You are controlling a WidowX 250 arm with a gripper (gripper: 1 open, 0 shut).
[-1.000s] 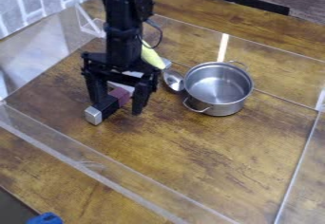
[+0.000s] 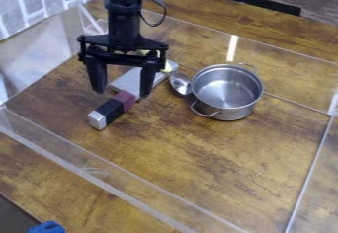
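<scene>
The black gripper (image 2: 122,71) hangs over the left middle of the wooden table, its two fingers spread apart with nothing visible between them. Below it lies an eraser-like block (image 2: 106,114) with a light grey end, a dark middle and a purple part, on the tabletop. A pale, light-coloured object (image 2: 132,82) lies behind the block, partly hidden by the gripper.
A steel pot (image 2: 227,91) with side handles stands at the right, with a shiny metal item (image 2: 181,82) at its left. A blue object (image 2: 46,227) is at the bottom left corner. The front and right of the table (image 2: 211,178) are otherwise clear.
The gripper has risen and moved slightly back, uncovering more of the dark and purple block. The pot has not moved.
</scene>
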